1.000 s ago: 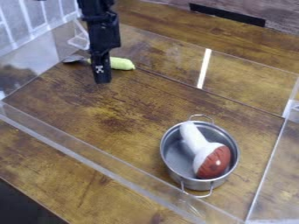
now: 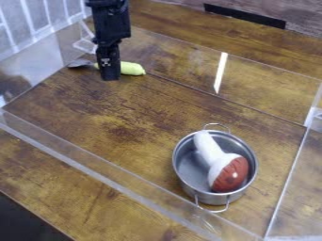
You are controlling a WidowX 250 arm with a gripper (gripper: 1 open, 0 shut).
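My black gripper (image 2: 109, 69) hangs low over the back left of the wooden table, its fingertips shut with nothing visible between them. Just behind it and to its right lies a pale yellow-green oblong object (image 2: 131, 69), partly hidden by the gripper. A dark thin item (image 2: 79, 65) shows at its left, too small to tell what it is. At the front right stands a steel pot (image 2: 191, 172) with a white object that has a reddish-brown round end (image 2: 228, 172) lying in it.
Clear plastic walls (image 2: 126, 171) border the work area on the wooden table (image 2: 101, 122). The middle of the floor between gripper and pot is bare.
The gripper has shifted very slightly over the last second, staying beside the yellow-green object. The pot and its contents are unchanged.
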